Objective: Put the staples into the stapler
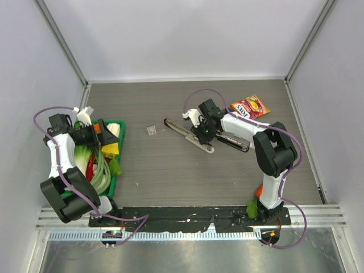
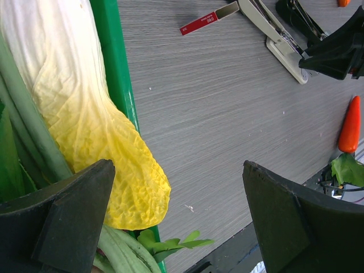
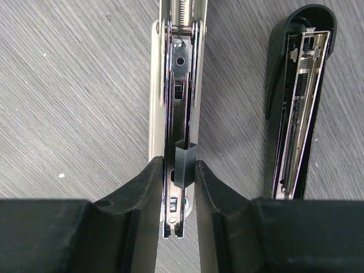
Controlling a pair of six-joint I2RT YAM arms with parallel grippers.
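The white stapler (image 1: 176, 125) lies open on the table, its metal channel (image 3: 179, 108) running lengthwise in the right wrist view. A short grey strip of staples (image 3: 185, 168) rests askew over the channel's right side, near its front end; whether any of it sits down inside cannot be told. My right gripper is over this spot, its fingers part open either side of channel and strip. The right fingertip (image 3: 201, 166) is close against the strip. Far to the left, my left gripper hangs open and empty over the vegetable basket.
A black stapler (image 3: 296, 108) lies open to the right of the white one. A small staple box (image 1: 151, 130) stands to the left. The green basket (image 2: 116, 57) holds vegetables, and a snack bag (image 1: 250, 106) lies at the back right. The table's middle front is clear.
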